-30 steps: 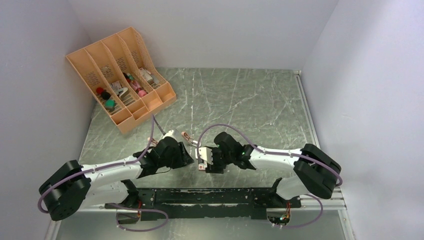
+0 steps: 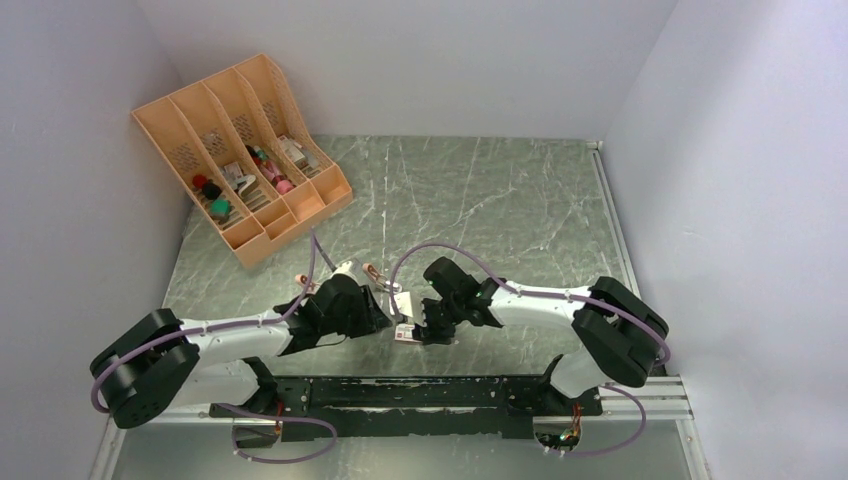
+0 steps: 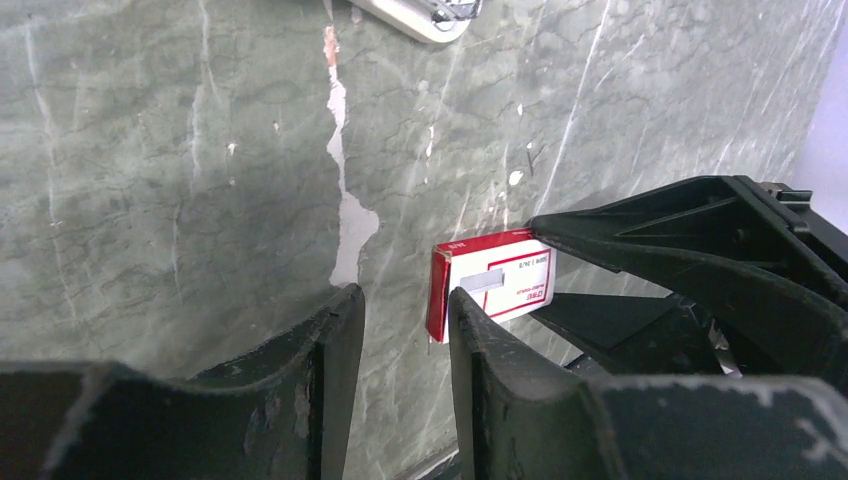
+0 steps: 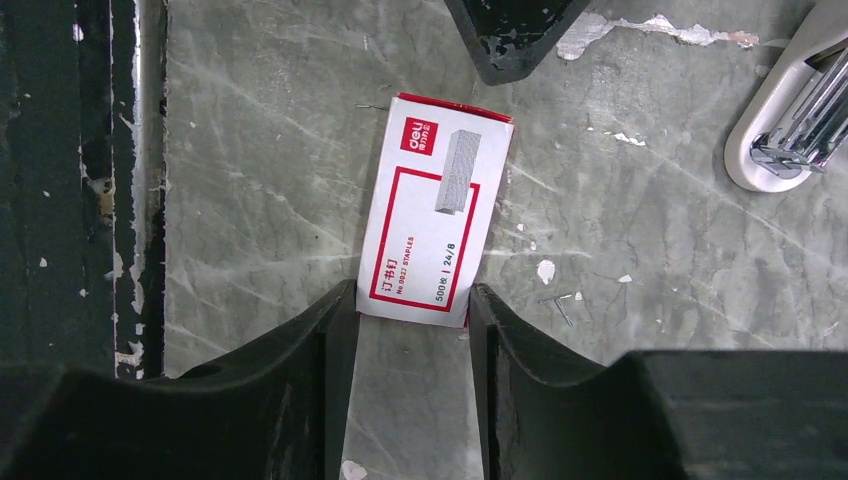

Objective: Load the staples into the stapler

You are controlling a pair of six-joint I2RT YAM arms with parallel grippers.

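Observation:
A white and red staple box point(image 4: 430, 220) lies flat on the table, showing in all views. Right gripper straddles one end of it, a fingertip close at each long side; its fingers are part open, and whether they press on the box is not clear. Left gripper is open and empty, facing the box's other end from a short way off. A pale stapler, its metal rail exposed, rests behind the box; the left wrist view catches only one end of this stapler point(image 3: 435, 22).
Loose staples point(image 4: 562, 308) lie on the table beside the box. An orange divided organizer point(image 2: 243, 237) with assorted items stands at the back left. Bare table point(image 2: 500, 200) spreads across the back and right. A dark front rail point(image 4: 75, 200) runs near the box.
The right upper arm has shifted slightly left and toward the back. More of the staple box shows beside the right gripper. The left arm has moved slightly right, its gripper edging nearer the box.

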